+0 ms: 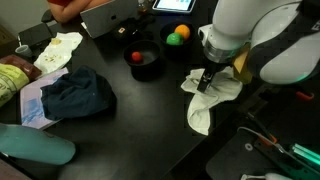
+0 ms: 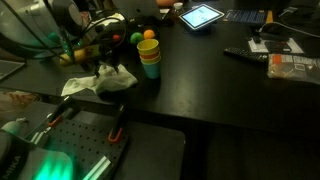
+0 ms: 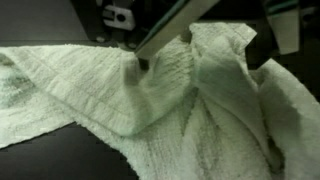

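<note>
A white cloth (image 1: pixel 208 100) lies crumpled on the dark table in exterior view 1. Over its upper left part is my gripper (image 1: pixel 206 80), low and close to the fabric. In the wrist view the towel-like cloth (image 3: pixel 165 120) fills most of the picture, with folds rising toward the gripper. Its fingers are spread apart, so it is open. Whether a fingertip touches the fabric, I cannot tell. The cloth (image 2: pixel 100 82) also shows beneath the arm in exterior view 2.
Behind the cloth are a black bowl with a red ball (image 1: pixel 137 57) and another holding an orange ball (image 1: pixel 174 39) and a green one. A dark cloth (image 1: pixel 78 95) lies left. Stacked cups (image 2: pixel 150 58) stand beside the white cloth. The front table area has a teal bottle at the left.
</note>
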